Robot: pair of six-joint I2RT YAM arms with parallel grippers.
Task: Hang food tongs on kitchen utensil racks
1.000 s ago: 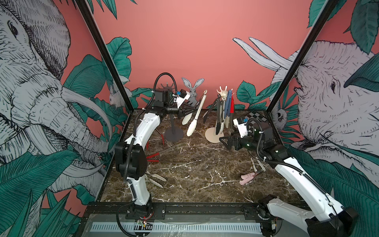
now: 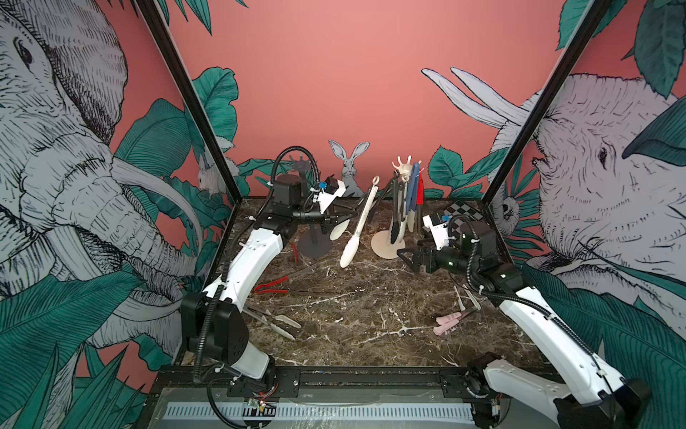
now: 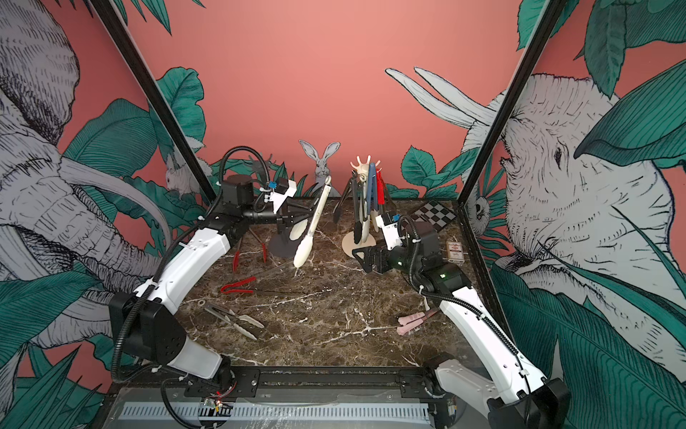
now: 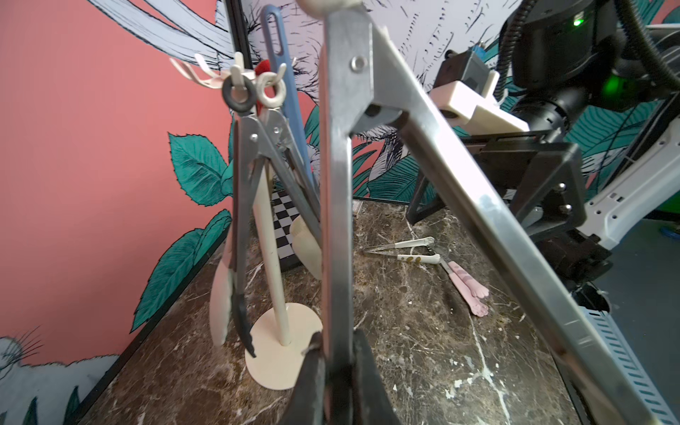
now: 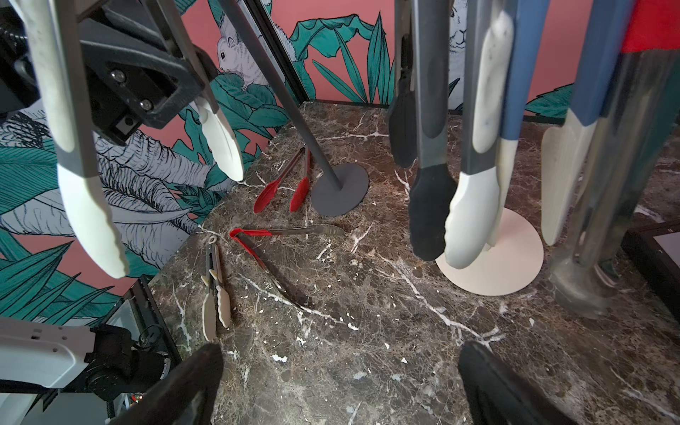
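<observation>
Cream-and-steel food tongs point(image 2: 358, 230) hang ring end up between the two racks, with my left gripper shut on one of their arms. Their other arm point(image 4: 488, 233) spreads apart in the left wrist view. To their right stands the beige utensil rack point(image 4: 282, 364), with several tongs and utensils on its hooks. The held tongs' ring end, only partly seen at the top of the left wrist view, is clear of the beige rack's hooks. My right gripper point(image 2: 407, 259) is open and empty in front of that rack, its fingers point(image 5: 187, 386) wide apart.
A dark grey rack point(image 5: 340, 190) stands behind my left gripper. Red-handled tongs point(image 5: 265, 232), small tongs point(image 5: 216, 290) and pink-handled tongs point(image 2: 450, 321) lie on the marble table. A checkered board point(image 3: 434, 214) is at the back right. The table's middle front is clear.
My left arm has drawn back toward the front, carrying the cream tongs lower and nearer. The tongs have shifted slightly right. My right arm has stayed still.
</observation>
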